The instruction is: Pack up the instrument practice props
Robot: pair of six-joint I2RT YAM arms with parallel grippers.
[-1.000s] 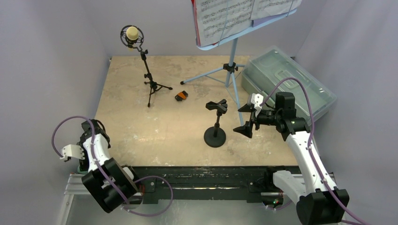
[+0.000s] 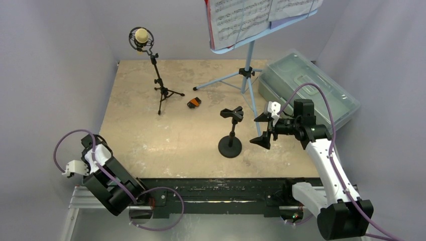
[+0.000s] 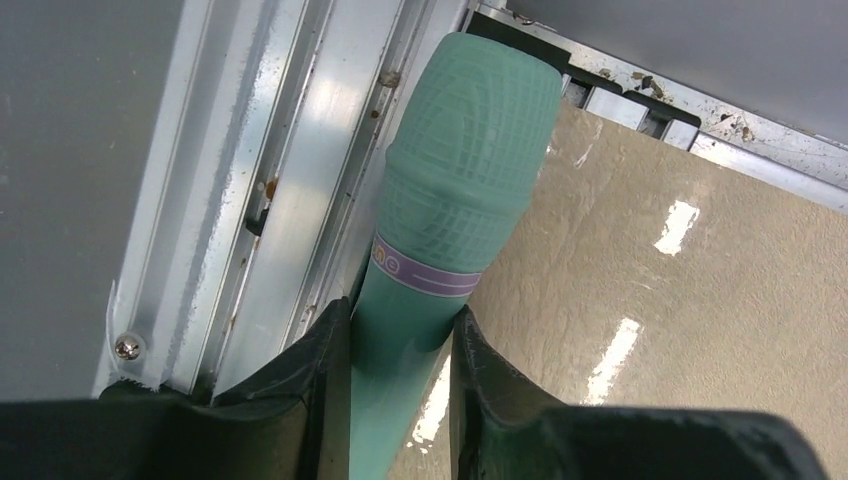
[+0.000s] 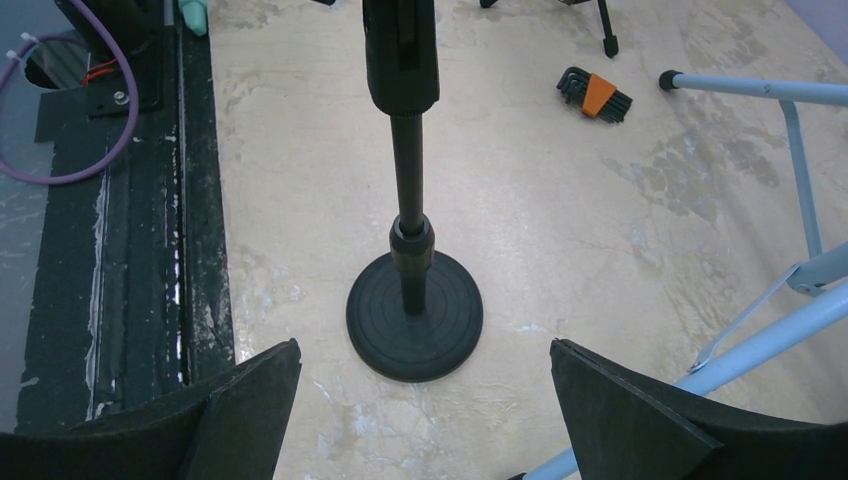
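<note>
A green microphone (image 3: 455, 160) with a purple band lies slanted at the table's front left corner, along a metal rail. My left gripper is around its handle, one finger on each side; whether both fingers press on it cannot be told. From above, the left arm hides that hand's fingers. My right gripper (image 2: 255, 130) is open and empty, just right of a black desk mic stand (image 2: 230, 146) with a round base. A black and orange hex key set (image 2: 194, 102) lies mid-table. Farther back stands a small tripod (image 2: 164, 90) carrying a cream-topped microphone (image 2: 141, 35).
A light blue music stand (image 2: 248, 57) holds sheet music (image 2: 238, 22), one leg running close by my right gripper. The lidded clear green box (image 2: 329, 93) sits at the back right. The table's (image 2: 166, 135) left middle is clear.
My left arm has shifted left and toward the front corner. The bit of green seen beside its hand earlier is now covered. The right arm and the stands have stayed put.
</note>
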